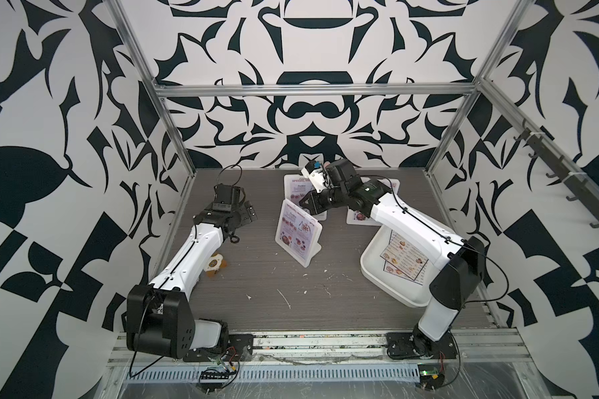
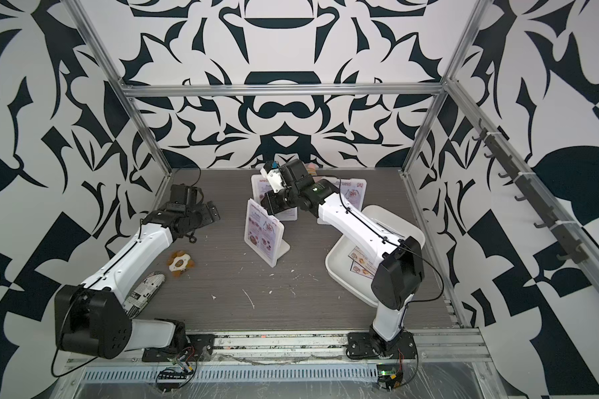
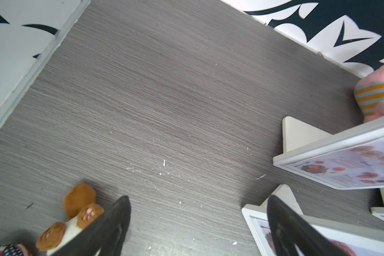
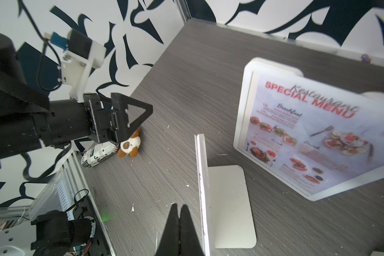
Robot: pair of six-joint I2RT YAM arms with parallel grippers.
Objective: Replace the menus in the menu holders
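Observation:
The front menu holder (image 1: 297, 232) stands mid-table with a menu in it. Behind it are two more filled holders, the middle one (image 1: 294, 187) and the right one (image 2: 349, 194). My right gripper is shut just above the front holder's top edge, nothing visible between its fingers. My left gripper is open and empty, left of the holders. A white tray (image 1: 379, 279) at the right holds more menu sheets (image 1: 401, 256).
A brown-and-white plush (image 2: 179, 262) and a printed cylindrical item (image 2: 145, 292) lie at the left. A pink striped toy (image 3: 377, 93) is at the back. The left rear table is clear.

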